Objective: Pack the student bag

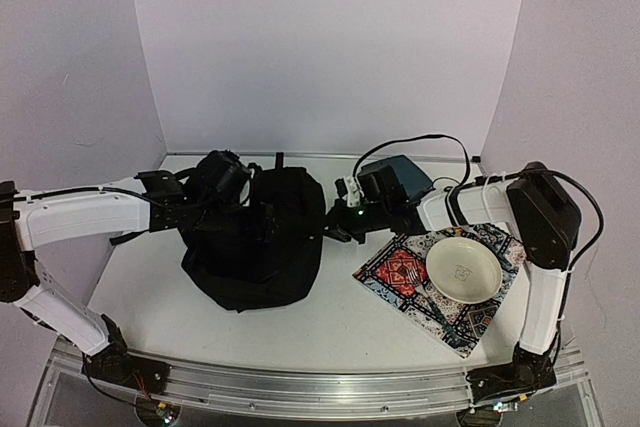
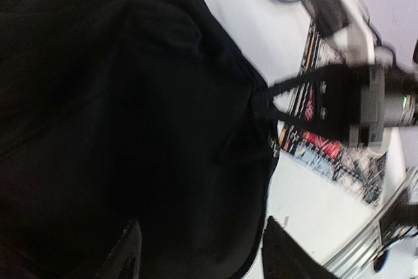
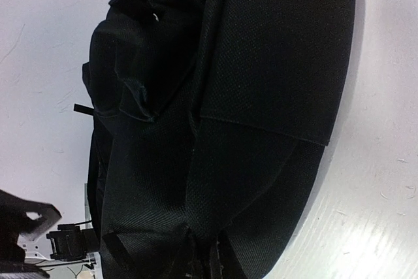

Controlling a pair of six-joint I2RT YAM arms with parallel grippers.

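The black bag [image 1: 290,267] lies on the left half of the table, its cloth loose and folded. Over its middle is my left gripper [image 1: 265,222]; in the left wrist view its fingers [image 2: 124,253] stand wide apart above the dark fabric, so it is open. At the bag's right edge, my right gripper [image 1: 333,227] is shut on the cloth. The right wrist view shows its fingertips [image 3: 219,259] close together with black fabric pinched at them. Much of the bag's opening is hidden by the left arm.
A patterned mat [image 1: 385,272] at the right carries a cream plate [image 1: 463,269] and a fork [image 1: 415,277]. Behind the right arm lies a dark blue-grey flat item [image 1: 412,175], partly covered. The table's front middle [image 1: 340,322] is clear.
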